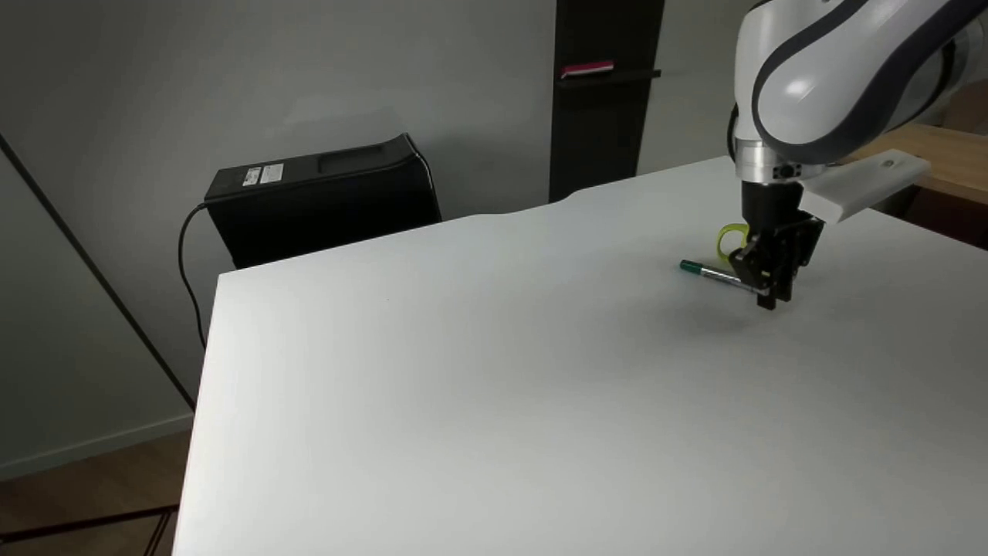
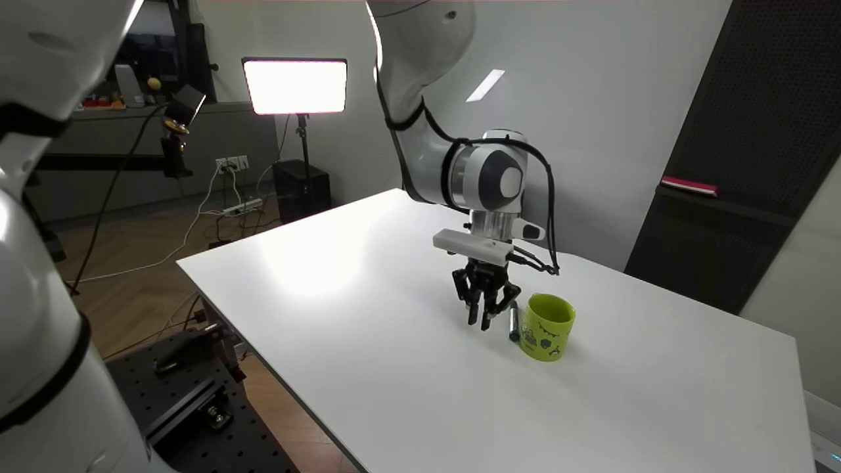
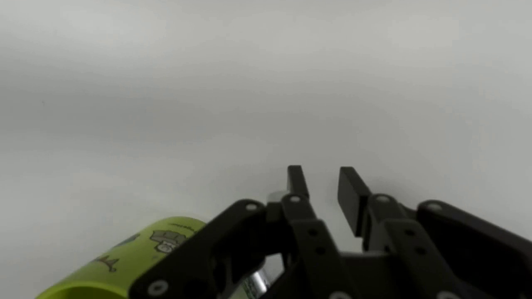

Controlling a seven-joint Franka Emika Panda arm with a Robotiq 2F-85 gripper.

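Observation:
A marker with a green cap (image 1: 691, 267) and silver barrel lies on the white table, beside a lime-green mug (image 2: 545, 330) with small printed pictures. The mug stands upright, mostly hidden behind the arm in exterior view 1. My gripper (image 2: 478, 320) points down low over the table, part open, and bare table shows between its fingertips in the wrist view. The marker (image 2: 514, 324) is outside the fingers, between them and the mug. At the lower left of the wrist view, the mug (image 3: 144, 254) and a bit of silver barrel (image 3: 257, 284) show past the gripper linkage.
Most of the white table (image 1: 444, 389) is bare, with wide free room left and front of the arm in exterior view 1. A black box-like unit (image 1: 319, 199) stands beyond the table's back edge. A bright lamp panel (image 2: 295, 87) stands off the table.

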